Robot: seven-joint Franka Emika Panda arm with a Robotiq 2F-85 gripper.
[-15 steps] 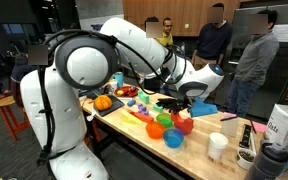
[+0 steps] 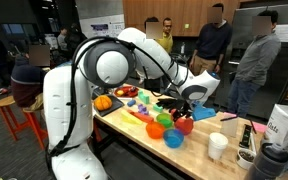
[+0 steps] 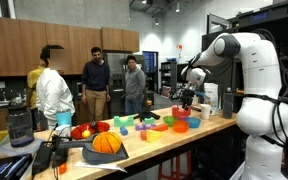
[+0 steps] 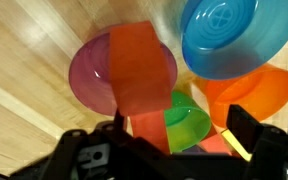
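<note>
My gripper stands open over the bowls, its dark fingers (image 4: 102, 152) wide apart along the bottom of the wrist view. An orange-red block (image 4: 139, 68) shows beside the left finger, in front of a dark red bowl (image 4: 87, 82); whether it touches the finger or the bowl I cannot tell. To the right of it are a green bowl (image 4: 188, 122), a blue bowl (image 4: 229, 35) and an orange bowl (image 4: 264, 95). In exterior view 1 the gripper (image 2: 176, 106) hangs low near the red bowl (image 2: 185, 126), partly hiding the space above it.
A white mug (image 2: 217, 146) and dark canisters (image 2: 270, 160) stand at the near right. Toward the other end lie a toy pumpkin (image 3: 107, 144) and colored blocks. People stand behind the table. Bare wood shows at the table's front right.
The arm's wrist has shifted slightly to the left and down in exterior view 1. The bowls stay in the same places.
</note>
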